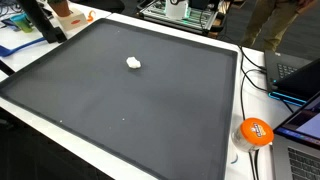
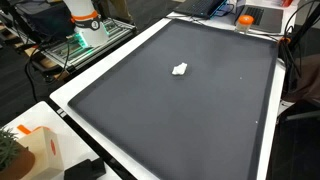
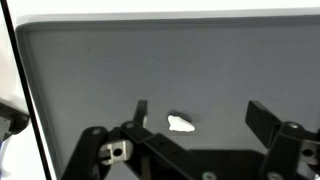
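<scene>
A small crumpled white piece (image 1: 133,62) lies alone on the dark grey board, towards its far side in exterior view 1. In exterior view 2 the same white piece (image 2: 180,69) is left of the board's middle. My gripper is open, its two black fingers wide apart at the bottom of the wrist view. Between them in that picture, the white piece (image 3: 181,124) shows on the board below, not held. Neither exterior view shows the gripper's fingers.
The grey board (image 1: 150,105) has a dark rim and is otherwise clear but for a few tiny white specks. An orange-lidded jar (image 1: 254,133) stands on the right border, near laptops (image 1: 297,85). A plant pot (image 2: 12,155) and a white-and-orange robot part (image 2: 88,25) are off the board in exterior view 2.
</scene>
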